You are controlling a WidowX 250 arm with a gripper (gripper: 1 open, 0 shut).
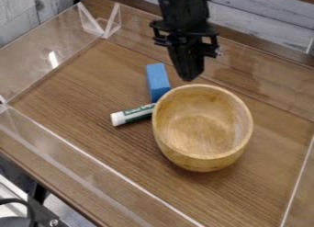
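Observation:
The black gripper (189,65) hangs from the top centre, above and behind a pale wooden bowl (203,125) and a little right of a blue block (157,82). The gripper looks shut, with nothing visible between the fingers. A white and green tube (132,114) lies left of the bowl, below the blue block.
The wooden table (98,175) has clear room at the left, front and right. Transparent walls edge it on the left, and a pale wall stands behind at the back.

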